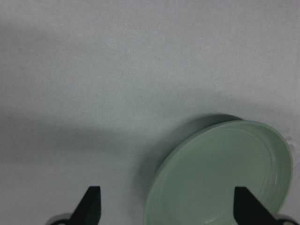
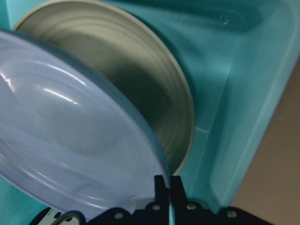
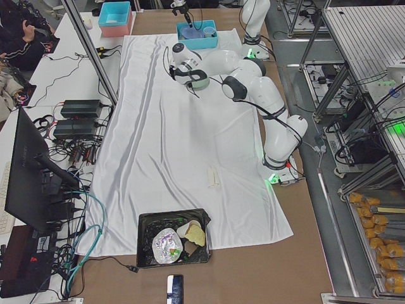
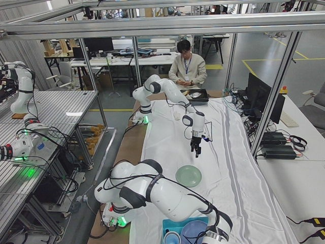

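Observation:
A green plate (image 4: 188,175) lies on the white cloth; in the left wrist view its oval (image 1: 211,178) fills the lower right. My left gripper (image 4: 196,147) hangs open near it, nothing between its fingers. A blue bin (image 2: 253,117) (image 3: 196,43) at the far end holds a grey-beige plate (image 2: 108,42) and a light-blue cup (image 4: 172,238). My right gripper is shut on the rim of a lilac-blue plate (image 2: 75,131) over the grey-beige one.
A black tray (image 3: 145,234) with foil and other items stands at the near end in the camera left view, a phone (image 3: 174,288) below it. The cloth between is largely clear. A seated person (image 4: 187,68) is behind that tray.

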